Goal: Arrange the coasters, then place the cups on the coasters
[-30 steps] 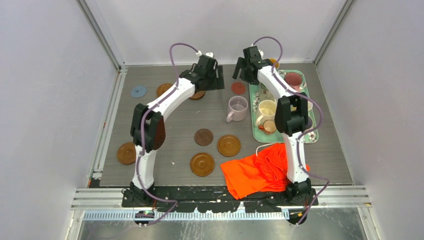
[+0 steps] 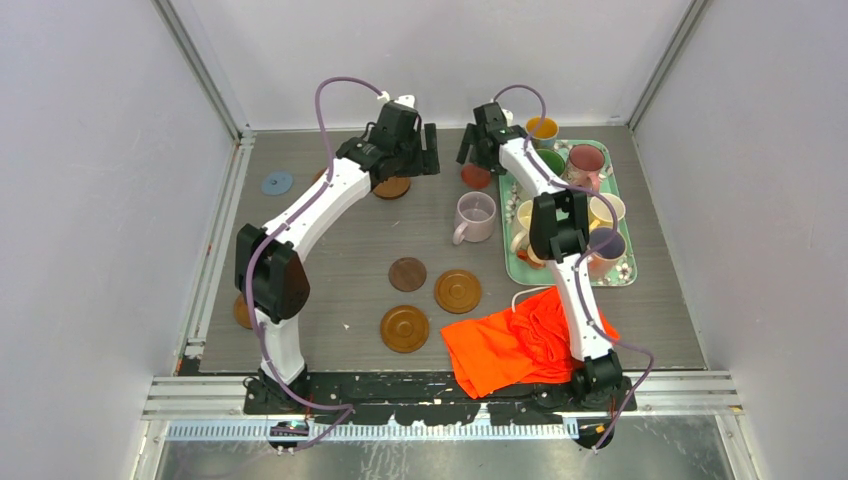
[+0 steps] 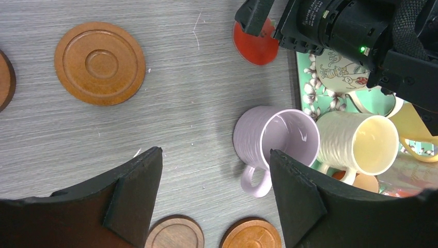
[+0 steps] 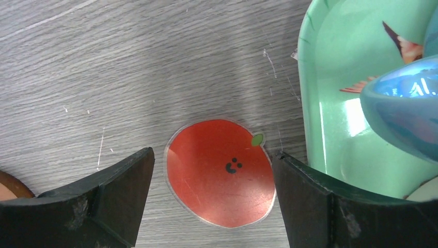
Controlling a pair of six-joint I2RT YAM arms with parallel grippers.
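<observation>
A lilac cup (image 2: 475, 217) stands on the table, handle toward the front, left of the tray. My left gripper (image 2: 430, 150) is up at the back; in its wrist view the cup (image 3: 253, 134) lies beyond its open fingers, nothing between them. My right gripper (image 2: 467, 143) is open over a red apple-shaped coaster (image 4: 219, 170), which lies beside the tray with nothing on it. The coaster also shows in the left wrist view (image 3: 253, 44), partly under the right gripper.
A green tray (image 2: 628, 275) crowded with cups fills the right side. Several wooden coasters (image 2: 405, 328) and a blue one (image 2: 277, 183) lie around the left and middle. An orange cloth (image 2: 490, 350) lies at the front right. The middle table has some clear room.
My left arm has swung left and toward the front, its gripper shifting slightly left. My right gripper has moved slightly left over the red coaster. The cup has not moved.
</observation>
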